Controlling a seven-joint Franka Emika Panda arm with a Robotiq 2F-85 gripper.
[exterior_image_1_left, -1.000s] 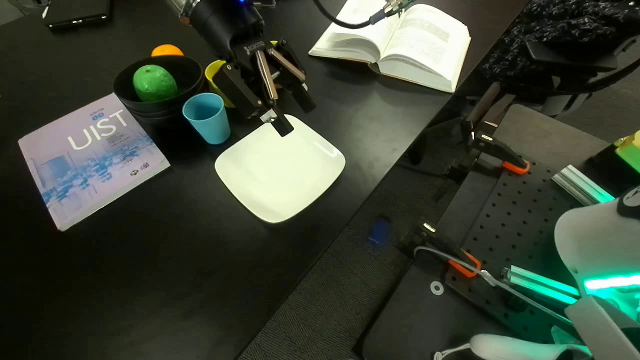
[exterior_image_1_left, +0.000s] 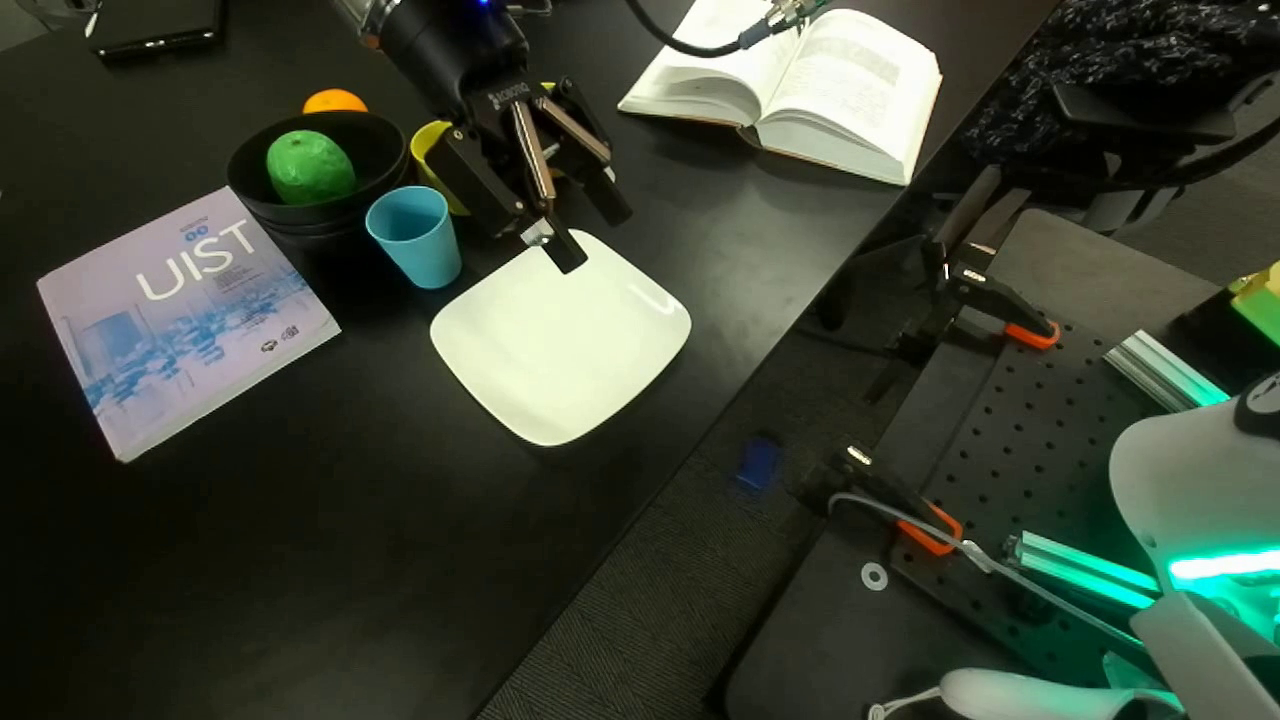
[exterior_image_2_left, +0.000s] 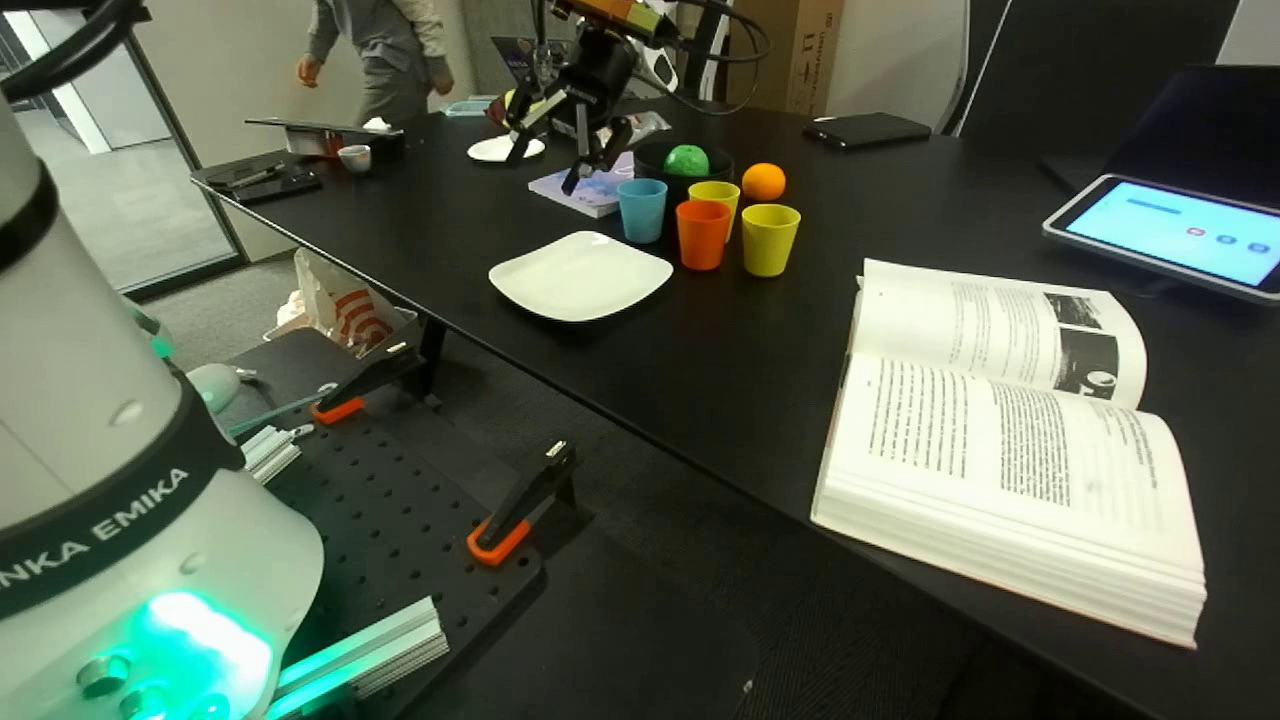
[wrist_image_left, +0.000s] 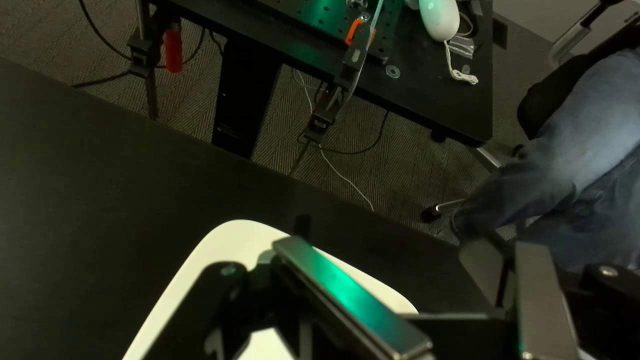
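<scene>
My gripper (exterior_image_1_left: 588, 224) hangs open above the far edge of a white square plate (exterior_image_1_left: 558, 348), nothing between its fingers. Left of the plate stands a light blue cup (exterior_image_1_left: 414, 234). A black bowl (exterior_image_1_left: 246, 180) beyond it holds a green fruit (exterior_image_1_left: 310, 167), and an orange (exterior_image_1_left: 335, 101) lies behind the bowl. Exterior view 2 also shows an orange cup (exterior_image_2_left: 702, 236) and two yellow ones, the nearer yellow cup (exterior_image_2_left: 768, 240) at the right; my arm mostly hides these in exterior view 1. From the wrist, metal-faced fingers (wrist_image_left: 354, 297) cover part of the plate (wrist_image_left: 240, 240).
A UIST book (exterior_image_1_left: 192, 312) lies left of the plate, and an open book (exterior_image_1_left: 828, 84) lies near the table edge. A tablet (exterior_image_2_left: 1182, 234) stands at the right in exterior view 2. The table's near-left part is bare. In the wrist view, someone's legs (wrist_image_left: 564, 156) show beyond the table.
</scene>
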